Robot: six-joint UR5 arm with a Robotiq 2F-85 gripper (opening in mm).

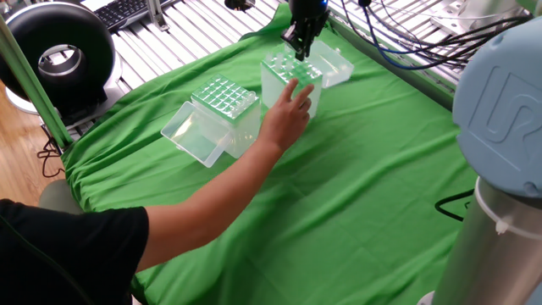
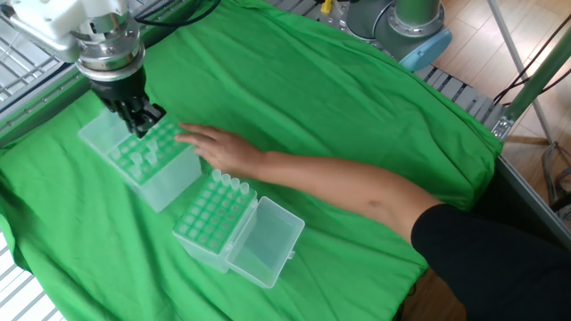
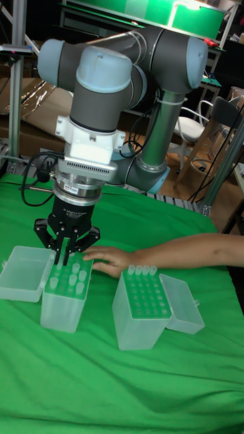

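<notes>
My gripper (image 3: 65, 258) points down over the back part of a frosted box (image 3: 62, 316) with a green, holed top. Its two fingers stand close together among the white tubes (image 3: 73, 281); whether a tube is between them I cannot make out. Several tubes stand upright in this box, as exterior view 2 also shows beneath the gripper (image 2: 144, 130). A second frosted box (image 3: 140, 333) stands apart from it, with a short row of tubes (image 3: 142, 270) along one edge and the other holes looking empty.
A person's hand (image 2: 226, 152) rests at the first box's edge, close to my fingers, its arm stretching across the cloth. Open lids (image 3: 26, 273) (image 3: 182, 304) lie beside both boxes. Wide areas of green cloth (image 1: 373, 186) are free.
</notes>
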